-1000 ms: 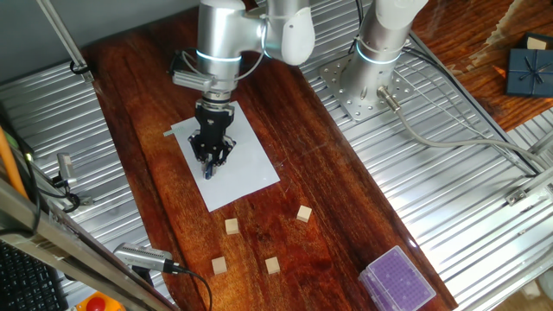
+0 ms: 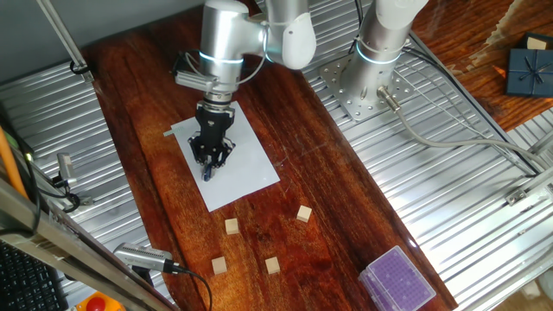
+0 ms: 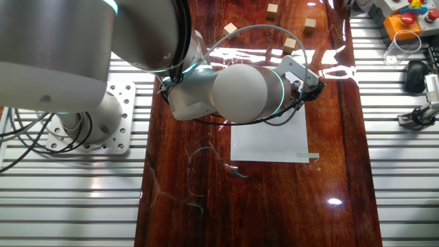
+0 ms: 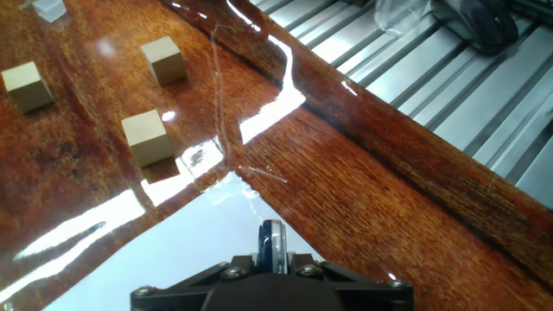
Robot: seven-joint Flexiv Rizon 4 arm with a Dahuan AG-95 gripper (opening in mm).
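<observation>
My gripper (image 2: 209, 164) is over the white sheet of paper (image 2: 246, 160), near its left side in exterior view 1. It is shut on a slim dark-blue and silver object (image 4: 273, 246) that looks like a pen or marker. In exterior view 1 its blue end (image 2: 206, 174) shows below the fingers, close to the paper; whether it touches cannot be told. No clear mark is visible on the paper. Exterior view 2 has the arm hiding the gripper and part of the sheet (image 3: 271, 144).
Several small wooden blocks, one of them a block (image 2: 232, 226) near the paper, lie beyond the sheet. A purple box (image 2: 399, 281) stands at the table's near right corner. A strip of tape (image 3: 308, 156) lies at one paper corner. Bare wood surrounds the sheet.
The upper arm has shifted very slightly to the right in exterior view 1. The gripper stays at nearly the same spot over the paper; blocks and sheet have not moved.
</observation>
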